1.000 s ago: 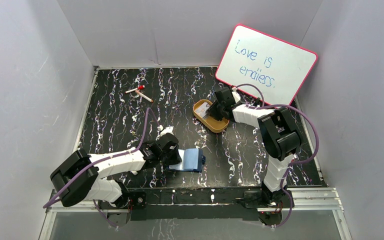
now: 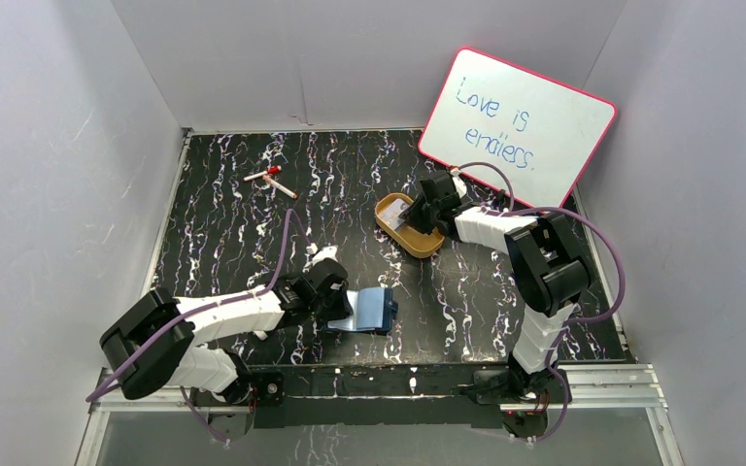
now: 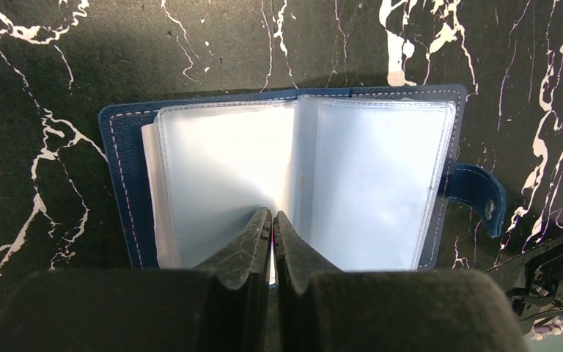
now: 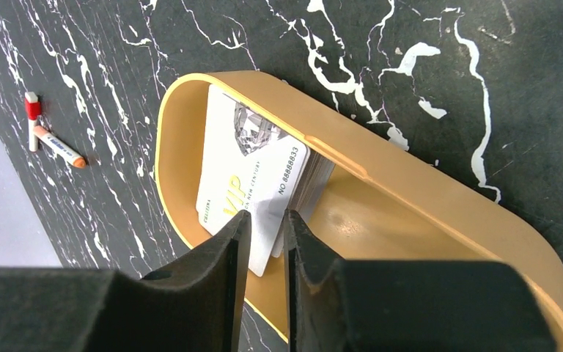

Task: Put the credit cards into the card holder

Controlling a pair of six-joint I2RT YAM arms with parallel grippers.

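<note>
The blue card holder (image 3: 121, 176) lies spread flat with clear pockets showing, a white sheet edge at its left. My left gripper is shut, its tips over the lower part of the left pocket; nothing shows between them. In the right wrist view, a white VIP card (image 4: 264, 180) leans with more cards (image 4: 313, 183) behind it at one end of the tan tray (image 4: 177, 139). The right gripper is part open, its fingers (image 4: 240, 242) around the line of the card's lower edge. Whether they touch the card is unclear.
A whiteboard (image 2: 505, 116) stands at the back right, close to the right arm. Two markers (image 2: 280, 185) lie at the back left. The holder's strap (image 3: 480, 194) sticks out to its right. Between tray and holder the table is clear.
The right gripper has shifted only slightly at the tray. The left arm, the card holder and the tray look unmoved.
</note>
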